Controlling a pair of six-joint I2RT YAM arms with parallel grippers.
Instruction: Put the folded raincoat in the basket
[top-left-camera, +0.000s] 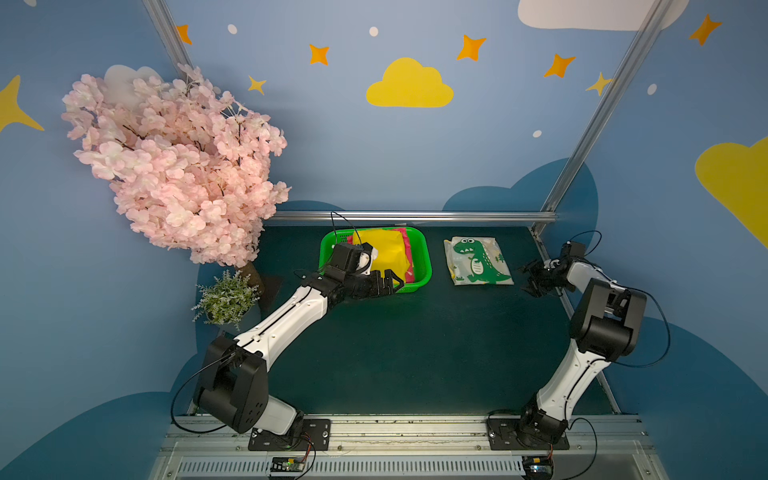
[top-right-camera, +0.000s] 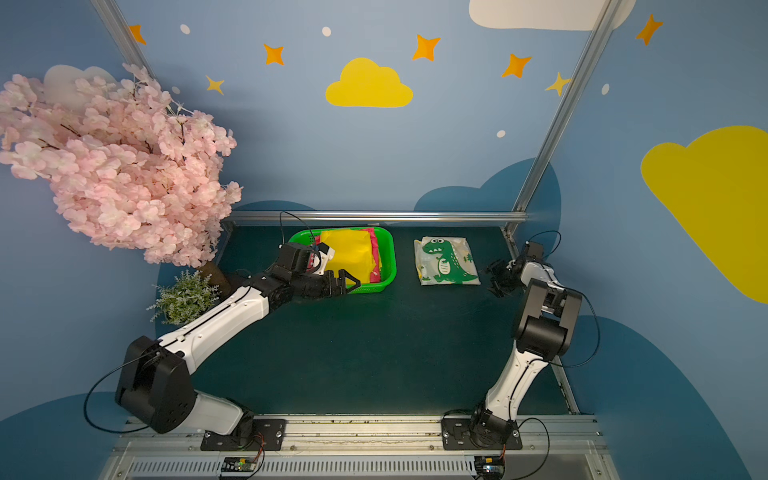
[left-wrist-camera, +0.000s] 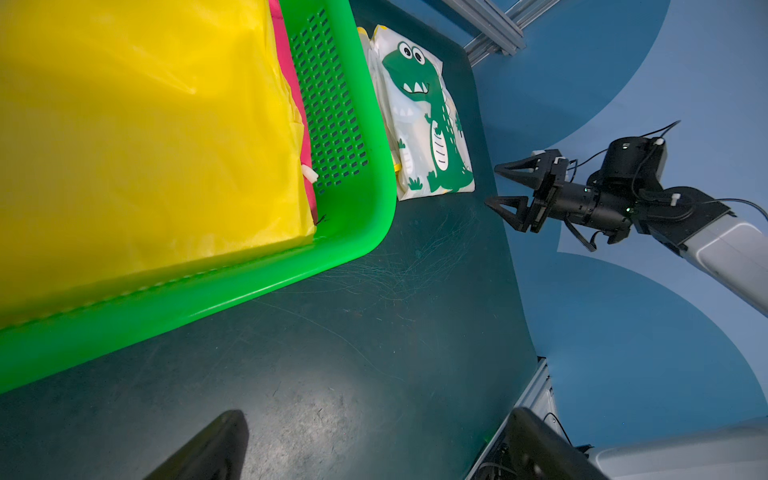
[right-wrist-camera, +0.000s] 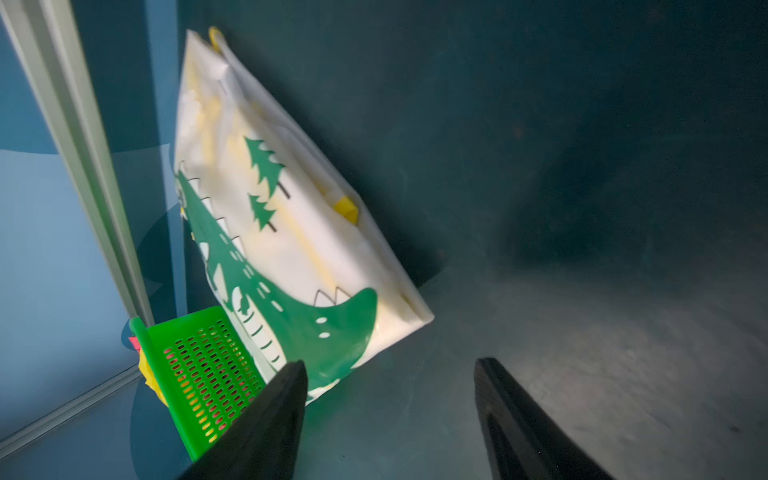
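A folded white raincoat with a green dinosaur (top-left-camera: 478, 260) lies on the table, just right of a green basket (top-left-camera: 421, 268). The basket holds folded yellow cloth (left-wrist-camera: 144, 128) with pink edging. My left gripper (top-left-camera: 388, 282) is open over the basket's front side; in its own wrist view nothing is between the fingers. My right gripper stands open to the right of the raincoat, apart from it, with nothing between its fingers; in the right wrist view the raincoat lies just beyond its fingertips.
A small green plant (top-left-camera: 224, 297) and a pink blossom tree (top-left-camera: 176, 168) stand at the left. The front and middle of the table (top-left-camera: 424, 352) are clear. Walls with metal rails close in the back and sides.
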